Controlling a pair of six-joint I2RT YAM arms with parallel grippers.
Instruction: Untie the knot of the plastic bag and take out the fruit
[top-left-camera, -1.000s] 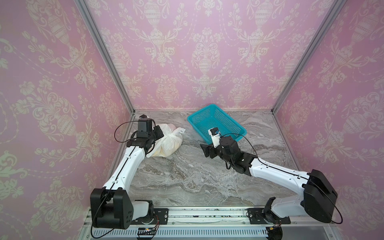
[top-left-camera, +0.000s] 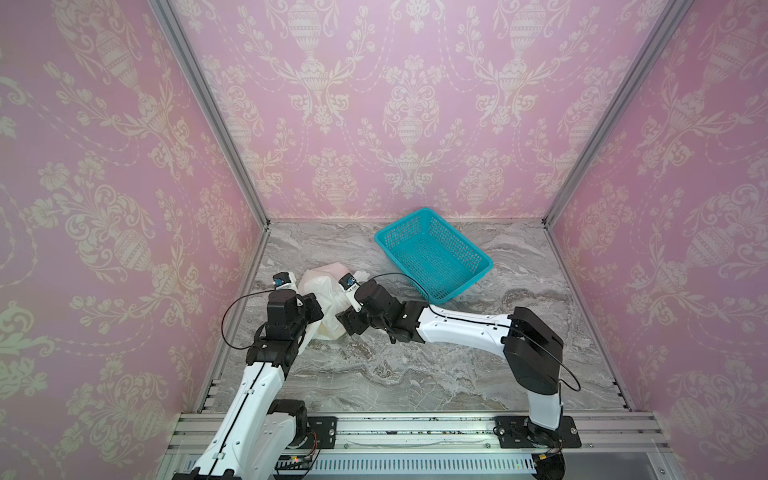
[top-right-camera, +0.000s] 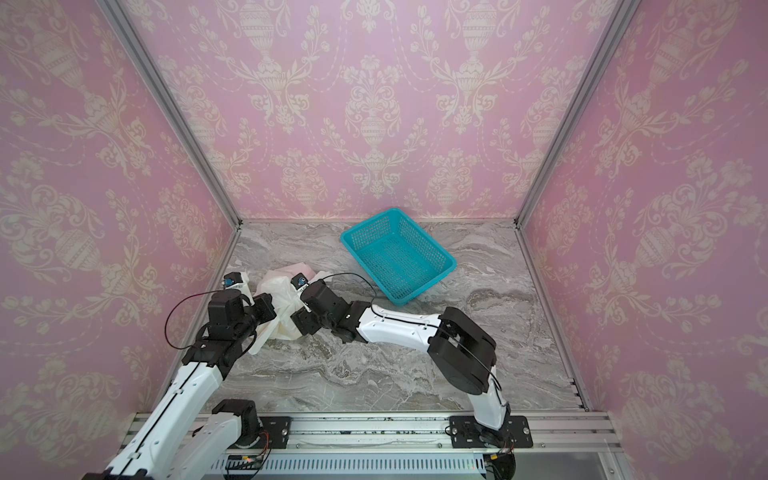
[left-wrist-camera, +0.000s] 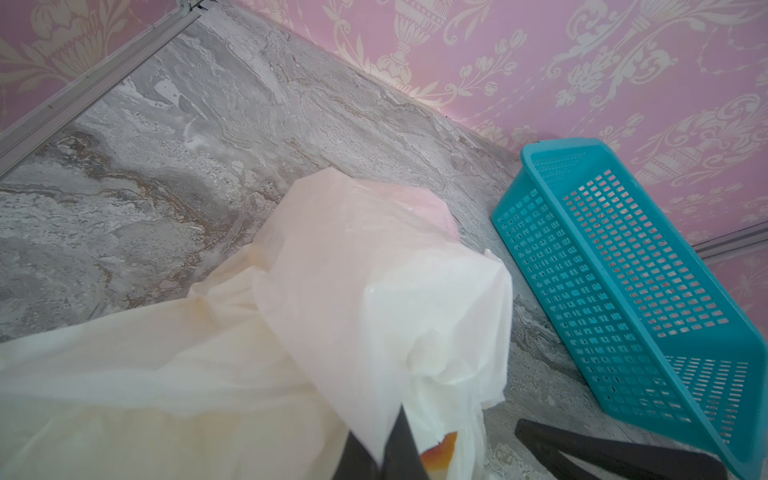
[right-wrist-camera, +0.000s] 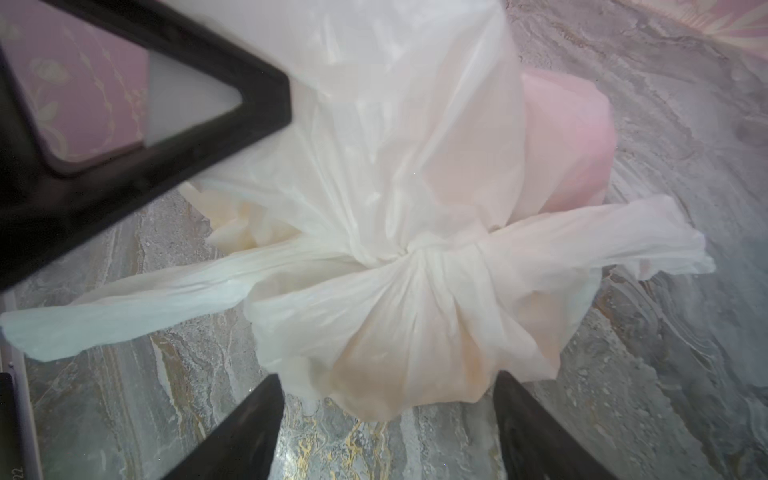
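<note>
The knotted white plastic bag (left-wrist-camera: 320, 336) lies on the left of the tabletop, with a pinkish patch at its back. In the right wrist view its gathered knot (right-wrist-camera: 416, 248) shows, with twisted ends reaching out to either side. An orange bit of fruit (left-wrist-camera: 439, 453) peeks out at a fold in the left wrist view. My left gripper is shut with a strip of bag film pinched between its fingers. Facing the bag from the right, my right gripper is open; its two fingertips stand apart below the knot, nothing between them.
A turquoise perforated basket (top-left-camera: 476, 276), empty, stands behind and right of the bag. The left finger frame (right-wrist-camera: 264, 100) looms close in the right wrist view. Marble tabletop (top-left-camera: 384, 376) in front is clear.
The left arm has drawn toward the front, its grip on the bag kept. My right gripper has swung left from beside the basket up to the bag.
</note>
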